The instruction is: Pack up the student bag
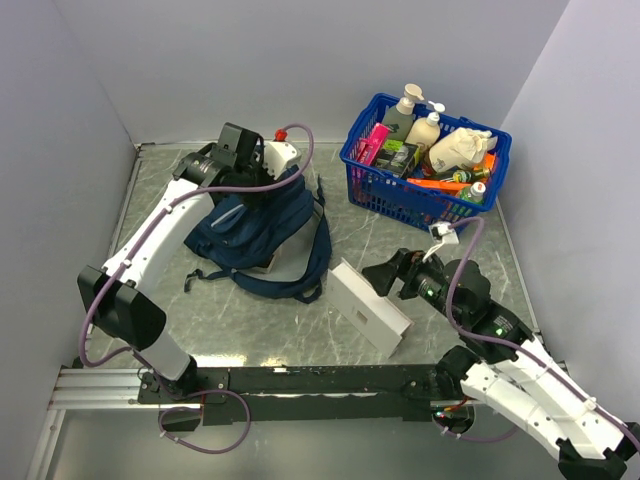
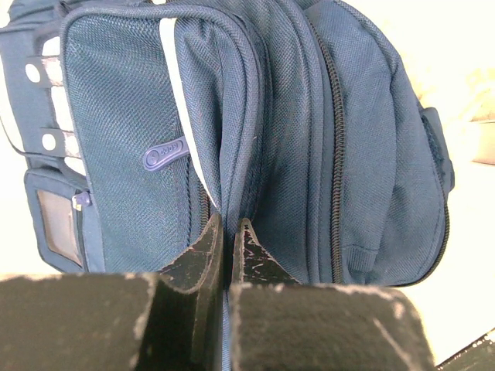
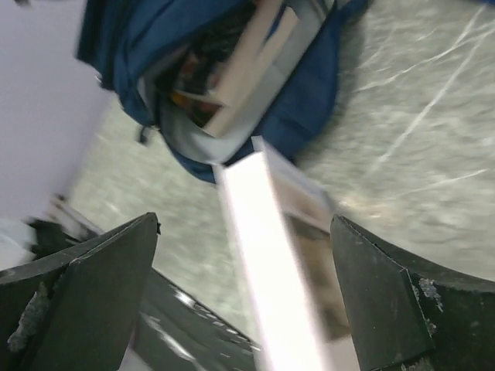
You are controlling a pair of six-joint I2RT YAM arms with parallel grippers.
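Observation:
The navy student bag (image 1: 250,232) lies at the left of the table, straps towards the front. In the left wrist view my left gripper is shut on a fold of the bag's fabric (image 2: 241,147), beside a zip pull. The bag's opening (image 3: 203,81) shows in the right wrist view, with book-like edges inside. A white box file (image 1: 368,308) stands on a long edge in front of the bag. My right gripper (image 1: 382,280) is open at its right side; in the right wrist view the file appears between the fingers, with no grip on it.
A blue basket (image 1: 405,205) at the back right is full of bottles, boxes and other goods. Bare table (image 1: 300,335) lies left of the file, and a dark rail (image 1: 310,380) runs along the front edge.

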